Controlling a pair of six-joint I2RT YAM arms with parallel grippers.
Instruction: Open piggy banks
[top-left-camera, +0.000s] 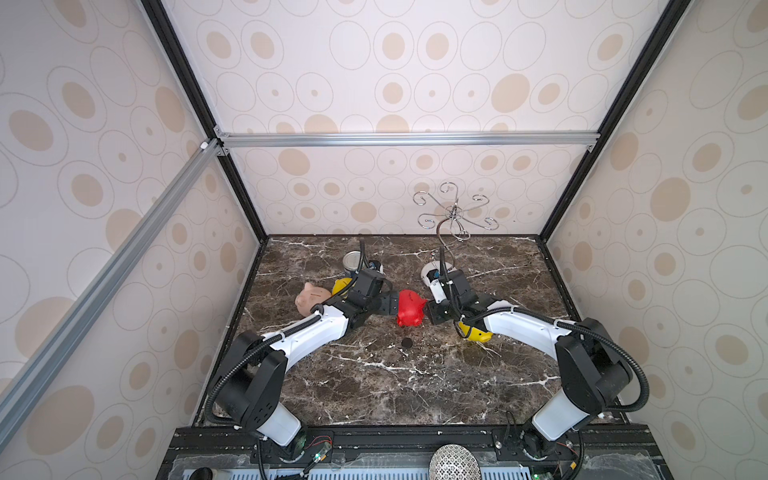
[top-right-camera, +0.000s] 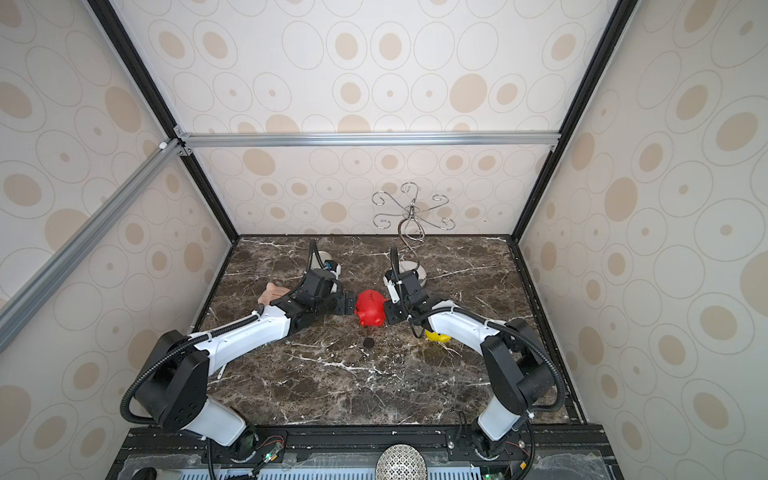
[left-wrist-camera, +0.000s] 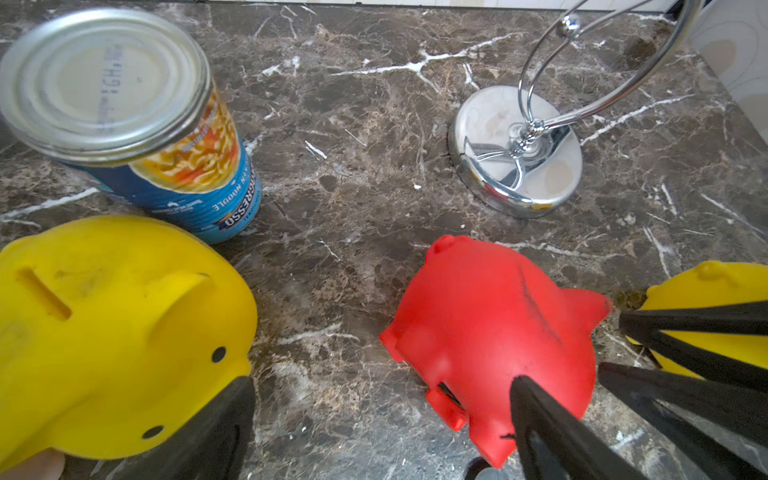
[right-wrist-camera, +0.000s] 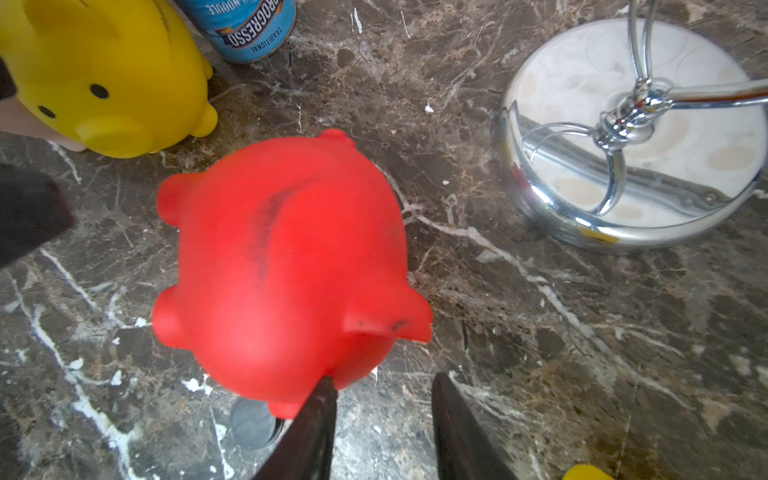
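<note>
A red piggy bank sits between my grippers, a dark disc beside it on the table. My left gripper is open at its left, fingers apart with nothing visible between them. My right gripper is low at its right, one fingertip close to the red body; whether it is shut on anything is unclear. A yellow piggy bank lies left in the left wrist view; another yellow one is under the right arm. A tan piggy bank stands farther left.
A soup can stands behind the left yellow bank. A chrome stand with curled arms stands behind the red bank. The front of the marble table is mostly clear.
</note>
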